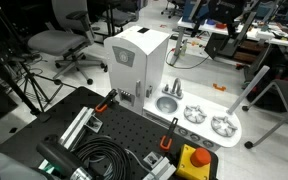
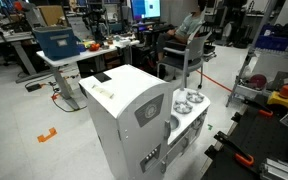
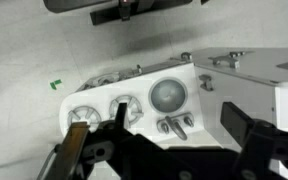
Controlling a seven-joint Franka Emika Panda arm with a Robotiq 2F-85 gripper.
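A white toy kitchen counter [image 1: 205, 112] holds a round grey sink [image 3: 168, 95] with a small faucet [image 3: 176, 125]. Two burners with metal grates [image 1: 224, 126] sit at its other end. Beside the sink stands a tall white cabinet [image 1: 136, 60], its doors facing the black table; in exterior view 2 the cabinet [image 2: 129, 120] rises in the foreground. My gripper hangs above the counter, its dark fingers [image 3: 236, 126] spread wide, and the sink shows in the gap. Nothing is held. In exterior view 1 the upper gripper is partly cut off by the frame's top edge.
On the black table [image 1: 134, 135] lie coiled black cables [image 1: 102, 155], orange-handled clamps [image 1: 168, 137] and a yellow box with a red button [image 1: 195, 160]. Office chairs [image 1: 59, 40] stand behind. Light floor lies clear around the counter.
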